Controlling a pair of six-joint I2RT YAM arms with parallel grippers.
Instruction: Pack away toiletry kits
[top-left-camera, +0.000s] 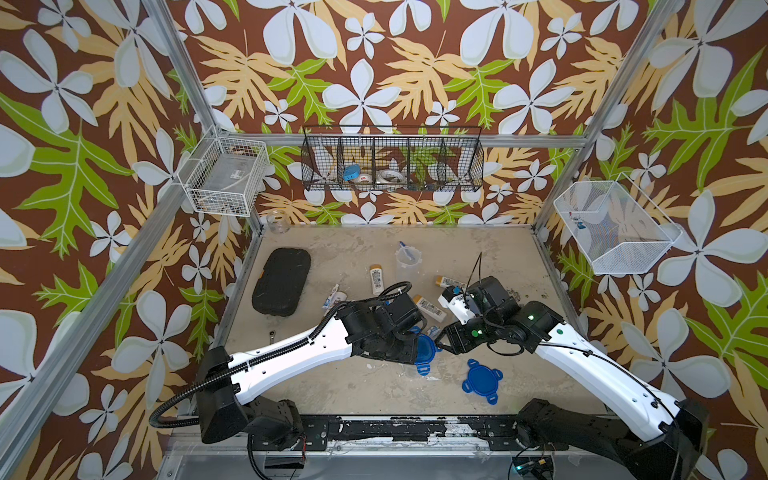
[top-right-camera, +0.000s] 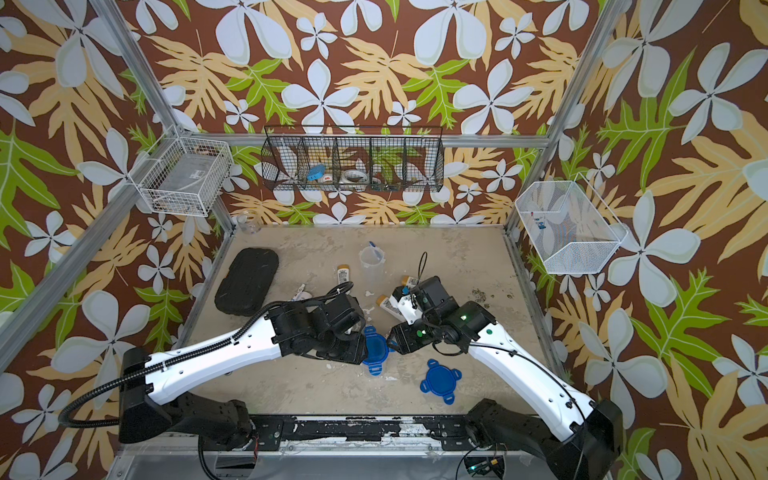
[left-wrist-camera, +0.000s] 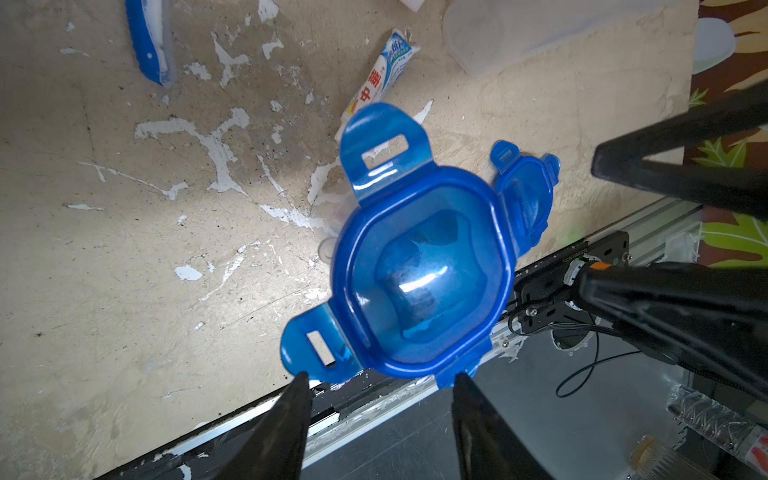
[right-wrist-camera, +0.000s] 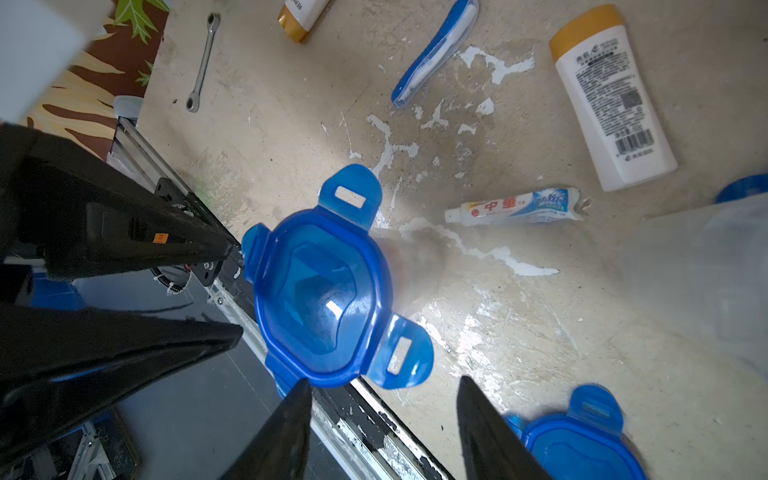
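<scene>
A clear cup with a blue flap lid (left-wrist-camera: 420, 280) stands at the front middle of the table. My left gripper is over its left side and my right gripper over its right, both open with nothing between the fingertips. A second blue lid (top-right-camera: 440, 379) lies at front right. A toothpaste tube (right-wrist-camera: 512, 206), a blue toothbrush (right-wrist-camera: 434, 49) and lotion bottles (right-wrist-camera: 613, 104) lie around. A clear container (right-wrist-camera: 700, 280) is beside my right gripper. A clear cup (top-left-camera: 408, 264) with something blue in it stands behind.
A black case (top-left-camera: 280, 280) lies at the left, a wrench (right-wrist-camera: 204, 62) near it. White baskets (top-left-camera: 224, 176) hang on the side rails, a wire rack (top-left-camera: 392, 160) at the back. The rear of the table is fairly clear.
</scene>
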